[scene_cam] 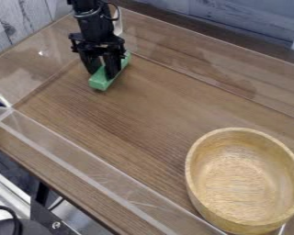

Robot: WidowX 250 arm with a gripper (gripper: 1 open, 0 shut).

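My black gripper [102, 57] is at the upper left of the camera view, over a small green object [103, 79] on the wooden table [137, 128]. Its fingers reach down at the green object, which is partly hidden by them; I cannot tell whether they grip it.
A large round wooden bowl [242, 180] sits at the lower right. The middle and upper right of the table are clear. Black cables lie at the lower left corner, and walls edge the table at the back.
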